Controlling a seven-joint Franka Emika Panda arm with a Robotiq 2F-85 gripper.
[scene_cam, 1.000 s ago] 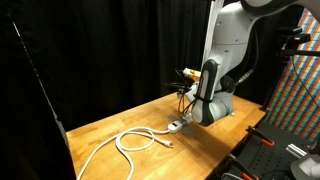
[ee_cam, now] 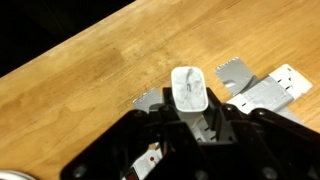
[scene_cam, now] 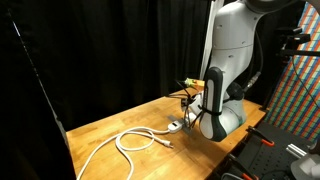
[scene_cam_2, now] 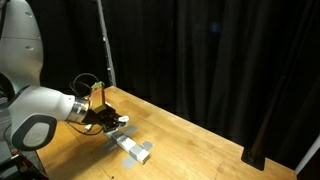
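Observation:
In the wrist view a small white block with grey marbling stands between the fingertips of my gripper, which is shut on it. Behind it on the table lies a white power strip, partly covered by my gripper. In exterior view 2 the strip runs on the table just below and in front of my gripper. Exterior view 1 shows the strip's end beside the arm, with the gripper's tips hard to make out. Whether the block touches the strip, I cannot tell.
Grey tape pieces lie beside the strip. A white cord loops over the left of the wooden table, its plug near the strip. Bare wood lies on the far side. A black curtain hangs behind.
In exterior view 1 the arm's wrist has shifted right and a little lower over the last second. The power strip and cord have stayed where they were.

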